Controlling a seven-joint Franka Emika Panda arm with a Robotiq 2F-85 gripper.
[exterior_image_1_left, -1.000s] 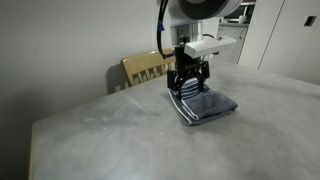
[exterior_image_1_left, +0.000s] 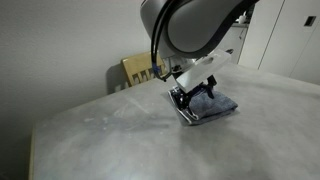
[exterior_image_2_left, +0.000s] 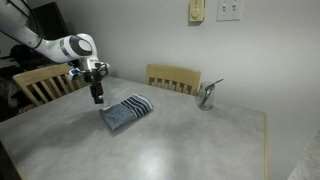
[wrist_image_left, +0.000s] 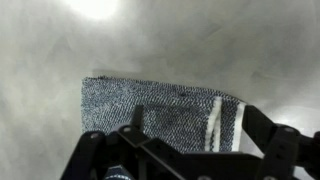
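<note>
A folded dark blue-grey cloth (wrist_image_left: 170, 97) with white stripes near one end lies flat on the table. It shows as a rumpled rectangle in exterior view 1 (exterior_image_1_left: 219, 103), partly behind the arm, and its striped end faces away in exterior view 2 (exterior_image_2_left: 127, 111). My gripper is open over the cloth, its two black fingers wide apart with nothing held between them. From the side, the gripper (exterior_image_2_left: 98, 99) appears low, close to the cloth's near-left edge. Whether the fingertips touch the fabric I cannot tell.
Wooden chairs (exterior_image_2_left: 172, 77) stand at the table's edge. A clear glass jar with a utensil in it (exterior_image_2_left: 207, 95) is at the back of the table, well away from the cloth. Much of the grey tabletop (exterior_image_2_left: 190, 140) is bare.
In exterior view 1 the arm has come down and toward the camera, and the gripper has turned and shifted over the cloth. The cloth looks unmoved.
</note>
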